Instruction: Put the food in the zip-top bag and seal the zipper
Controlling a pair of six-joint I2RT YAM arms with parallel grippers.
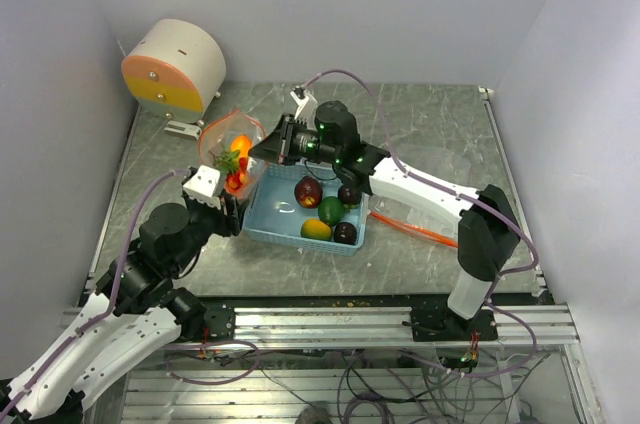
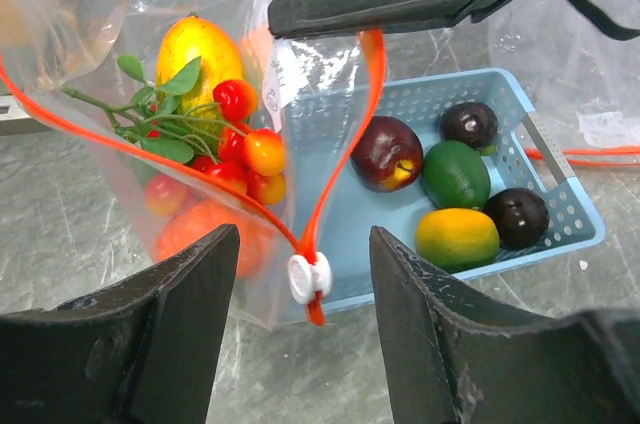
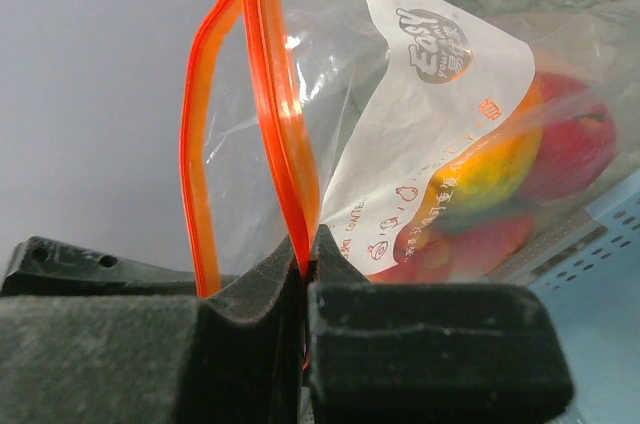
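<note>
A clear zip bag (image 1: 230, 134) with orange zipper holds a yellow fruit (image 2: 200, 64), cherry tomatoes (image 2: 264, 152), greens and red produce. My right gripper (image 1: 258, 152) is shut on the bag's upper edge, the orange zipper (image 3: 275, 94) running into its fingertips in the right wrist view. My left gripper is part open at the bag's near corner, around the white zipper slider (image 2: 308, 276), which sits between its fingertips as seen from above; whether they touch it I cannot tell.
A blue basket (image 1: 268, 235) with several fruits lies beside the bag. Another empty bag (image 1: 425, 169) lies flat at the right. A cream-and-orange box (image 1: 175, 64) stands back left. Bare counter (image 1: 220, 264) shows in front.
</note>
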